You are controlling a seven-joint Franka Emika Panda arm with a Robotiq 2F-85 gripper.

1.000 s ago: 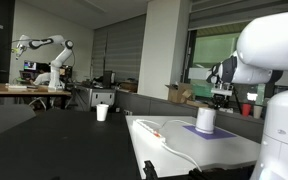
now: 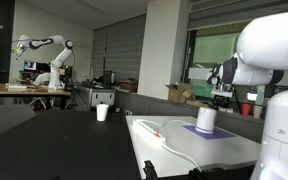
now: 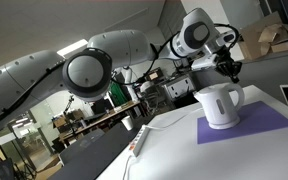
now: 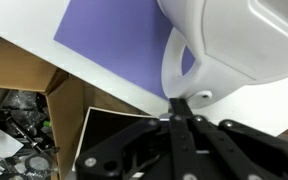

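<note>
A white kettle [image 3: 220,106] stands upright on a purple mat [image 3: 266,121], its handle [image 3: 236,95] on the right side in exterior view 2. Above and close to the handle side is my gripper [image 3: 234,77], pointing down. From the wrist view, the kettle's body [image 4: 249,35] fills the upper right, with the looped handle [image 4: 174,62] and a small button on the lid [image 4: 200,98] just ahead of the fingertips. The black fingers [image 4: 177,106] are together, and nothing shows between them. Whether they touch the kettle cannot be made out.
The white table [image 3: 174,140] has free room left of the mat. A white power strip [image 3: 137,142] with a cable lies there. A cardboard box [image 4: 66,118] and a dark flat panel [image 4: 104,135] sit past the table edge. A white cup [image 2: 102,111] stands farther off.
In exterior view 1 the arm near the kettle has shifted only slightly. The kettle and mat have stayed in place.
</note>
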